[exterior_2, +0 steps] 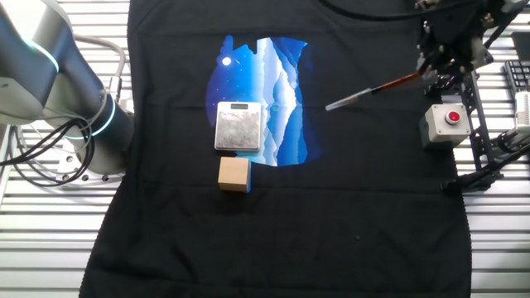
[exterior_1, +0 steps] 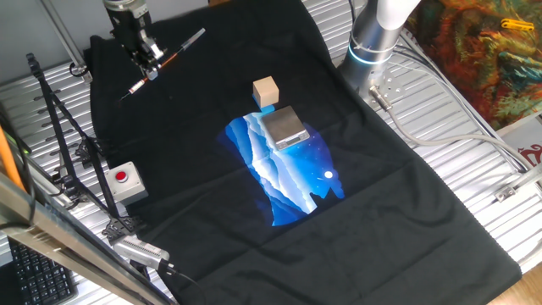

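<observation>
A long thin pen or brush [exterior_1: 174, 58], brown-orange with pale sections, slants across my gripper [exterior_1: 153, 69], which is shut on it near its middle. Both appear to be held up over the far left of the black cloth in exterior view 1. From exterior view 2, the pen's pale, clear-looking end [exterior_2: 349, 99] points toward the blue picture, while the dark gripper [exterior_2: 427, 69] sits at the upper right. The pen's other end is hidden there behind the gripper.
A silver scale [exterior_2: 238, 127] rests on the blue mountain picture [exterior_2: 281, 108]. Beside it is a tan box [exterior_2: 233, 175]. A red-button box [exterior_1: 126, 182] stands by the frame at the cloth's left edge. Much of the black cloth [exterior_1: 373, 229] is bare.
</observation>
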